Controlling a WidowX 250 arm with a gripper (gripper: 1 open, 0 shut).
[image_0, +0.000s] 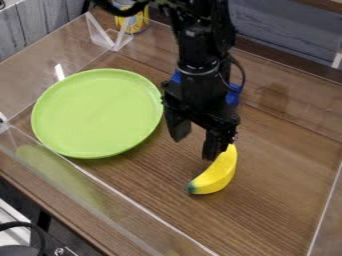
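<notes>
My black gripper hangs in the middle of the camera view, open, its two fingers pointing down over the wooden floor. Its right finger is just above the upper end of a yellow banana, which lies tilted with its dark tip to the lower left. A green plate lies to the left of the gripper. A blue object is mostly hidden behind the arm.
A can stands at the back left beside white plastic pieces. Raised edges bound the area at the back, left and right. The floor to the right and front of the banana is clear.
</notes>
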